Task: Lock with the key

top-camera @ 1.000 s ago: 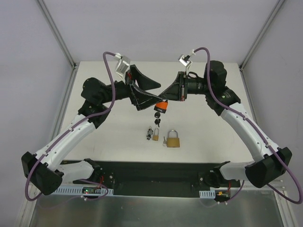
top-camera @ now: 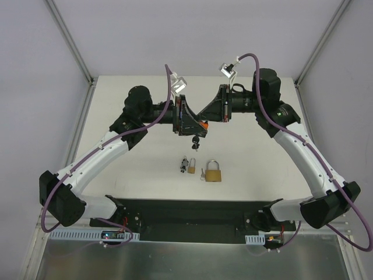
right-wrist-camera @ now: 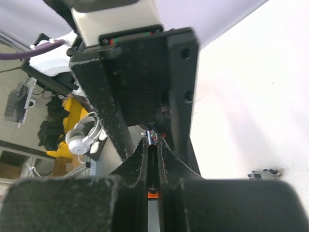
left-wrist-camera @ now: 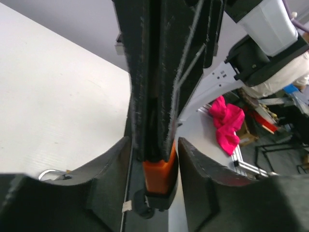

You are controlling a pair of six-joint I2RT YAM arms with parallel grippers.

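An orange padlock (left-wrist-camera: 159,176) hangs in the air at the centre, with my right gripper (top-camera: 205,118) shut on it from above. A small dark piece with a metal tip (top-camera: 196,142) dangles beneath it. My left gripper (top-camera: 191,129) has come up to the orange padlock from the left. In the left wrist view its blurred fingers stand either side of the padlock, part open; whether they touch it is unclear. In the right wrist view the left gripper's black fingers surround the padlock, which is mostly hidden.
On the white table (top-camera: 116,175) below lie a large brass padlock (top-camera: 213,175), a smaller brass padlock (top-camera: 192,168), a small key (top-camera: 203,175) and small dark and silver items (top-camera: 184,164). The rest of the tabletop is clear.
My left gripper has moved right and turned, coming round the orange padlock. The right gripper rose slightly earlier and has since stayed nearly still.
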